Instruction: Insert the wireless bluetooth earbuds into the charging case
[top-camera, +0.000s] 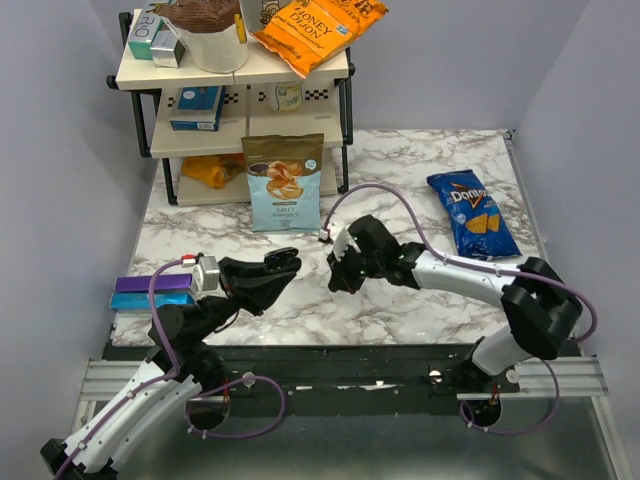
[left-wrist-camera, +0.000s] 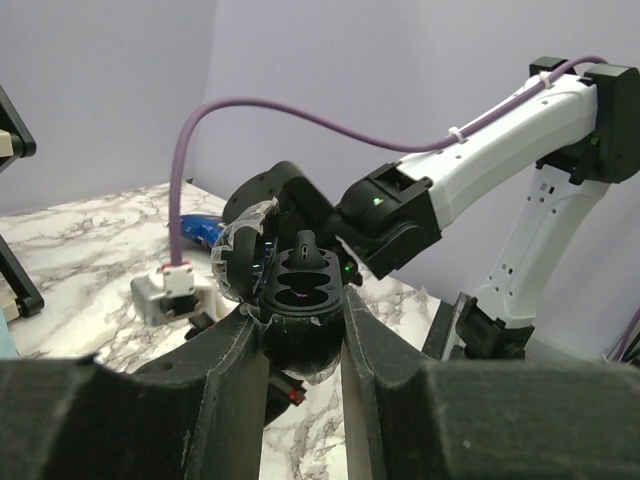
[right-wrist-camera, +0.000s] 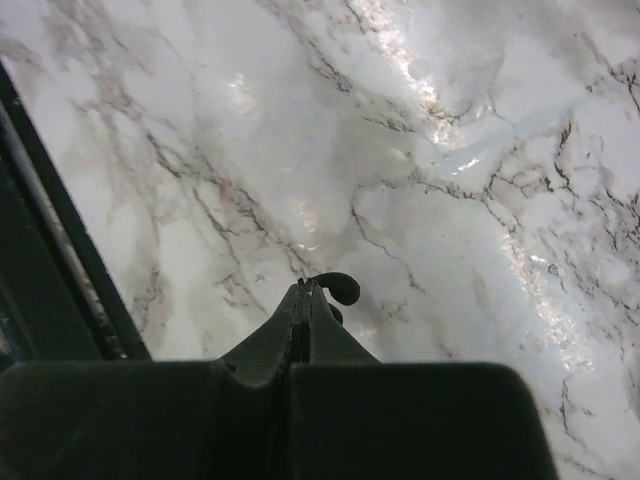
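My left gripper is shut on the black charging case (left-wrist-camera: 305, 315), held up in the air with its lid open and clear plastic around it; two dark wells show in its top. In the top view the case (top-camera: 282, 262) sits at the left gripper's tips. My right gripper is shut, pointing down over the marble counter. A small black earbud (right-wrist-camera: 341, 287) shows right at its fingertips; whether it rests on the counter or touches the fingers is unclear.
A chip pouch (top-camera: 283, 187) stands before the shelf (top-camera: 225, 140). A blue Doritos bag (top-camera: 470, 215) lies at the right. The counter's front edge (right-wrist-camera: 75, 240) is near the right gripper. Marble between the arms and toward the back right is clear.
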